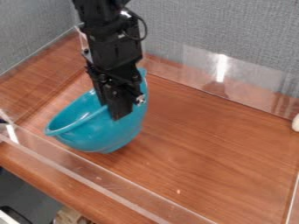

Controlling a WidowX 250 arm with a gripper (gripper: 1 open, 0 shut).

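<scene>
A teal bowl point(91, 133) sits tilted on the wooden table point(205, 166), left of centre, its upper part partly behind the arm. The black gripper point(122, 102) reaches down from the top over the bowl, its lower end at the bowl's upper right part. Whether its fingers are open or hold the rim cannot be made out.
A clear plastic edging runs along the table's front and back, with grey textured walls point(222, 31) behind. A small white object point(295, 123) is at the far right edge. The right half of the table is otherwise clear.
</scene>
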